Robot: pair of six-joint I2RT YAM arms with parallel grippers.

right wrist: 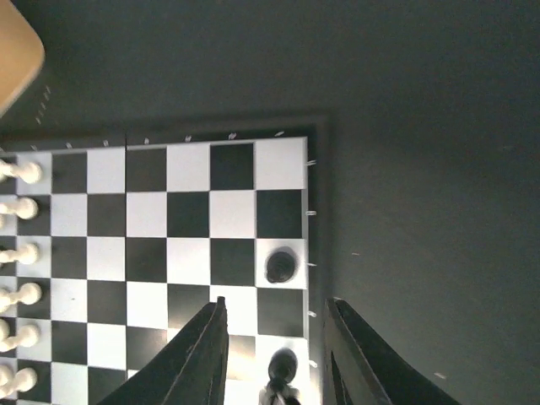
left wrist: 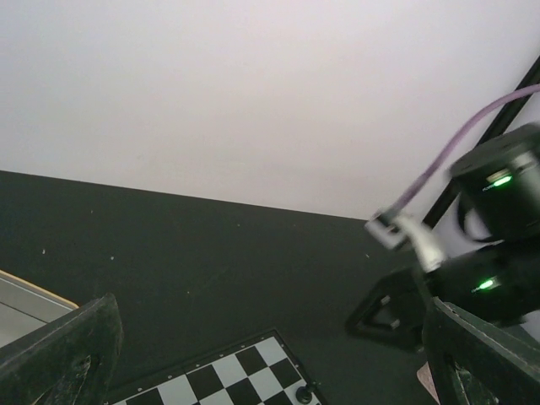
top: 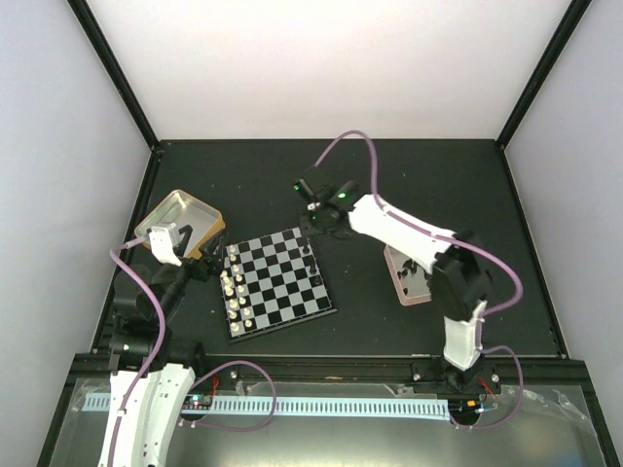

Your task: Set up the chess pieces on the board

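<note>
The chessboard (top: 273, 282) holds white pieces (top: 234, 297) along its left side and a few dark pieces (top: 313, 269) on its right edge. In the right wrist view, a dark piece (right wrist: 280, 267) stands on a square and another (right wrist: 282, 368) is below it. My right gripper is open above that edge of the board, blurred in the top view. My left gripper is open at the board's left, with nothing between its fingers.
A gold-rimmed tray (top: 180, 199) sits at the back left. A pinkish tray (top: 409, 296) with some dark pieces lies right of the board. The back of the table is otherwise clear.
</note>
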